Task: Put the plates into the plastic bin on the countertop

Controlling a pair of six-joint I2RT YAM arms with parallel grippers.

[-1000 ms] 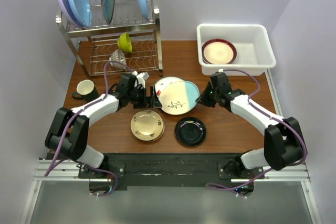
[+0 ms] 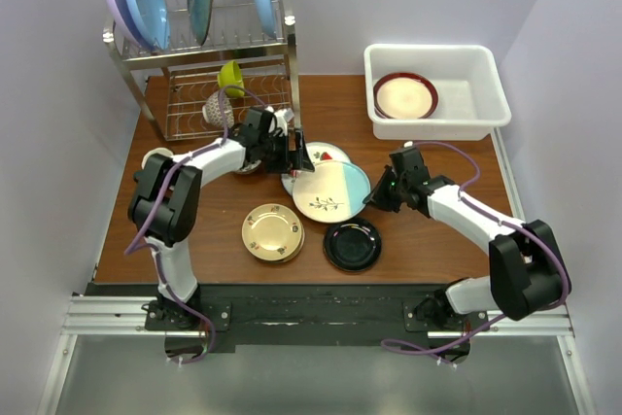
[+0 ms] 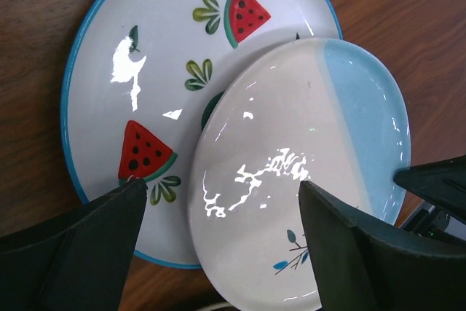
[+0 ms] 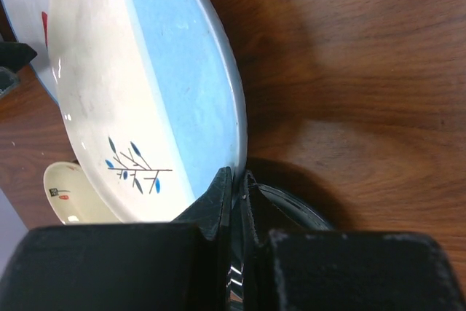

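Note:
The cream-and-blue plate is held tilted above the watermelon plate, its blue edge in my right gripper; that gripper is shut on the rim in the right wrist view. My left gripper is part open above the watermelon plate, fingers near the upper plate's left edge. A stack of floral plates and a black plate lie at the front. The white plastic bin at the back right holds a red-rimmed plate.
A metal dish rack at the back left holds upright plates, a green cup and another cup. The countertop is clear at the front right.
My left gripper has moved back and right over the watermelon plate. The cream-and-blue plate has shifted slightly toward the front, with the right gripper at its edge.

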